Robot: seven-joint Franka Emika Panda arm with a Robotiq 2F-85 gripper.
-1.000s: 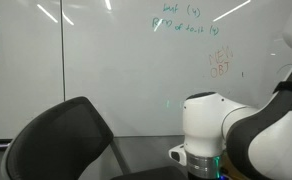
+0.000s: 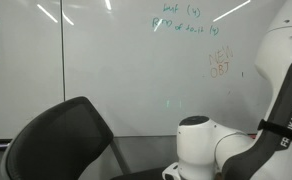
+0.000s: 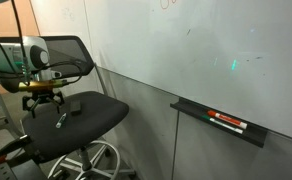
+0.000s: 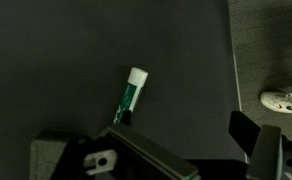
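Note:
A marker [image 4: 130,95] with a white end and a green label lies on the black chair seat [image 4: 186,60] in the wrist view. In exterior view 2 the marker [image 3: 61,120] shows small and pale on the seat. My gripper [image 3: 43,100] is above the seat there, apart from the marker. Its fingers stand open with nothing held between them. From the wrist camera, the gripper spans the lower part of the picture, and one finger comes close to the marker's lower end, hiding part of it. In exterior view 1 the fingers are out of sight.
A dark block, perhaps an eraser [image 3: 75,105], rests on the seat near the marker. The chair's backrest [image 2: 61,140] rises beside the arm. A whiteboard [image 3: 216,60] with a marker tray [image 3: 221,121] is behind. Much of the seat is bare.
In exterior view 1 the arm's white wrist section has moved down and slightly left over the last second. The chair stays where it was.

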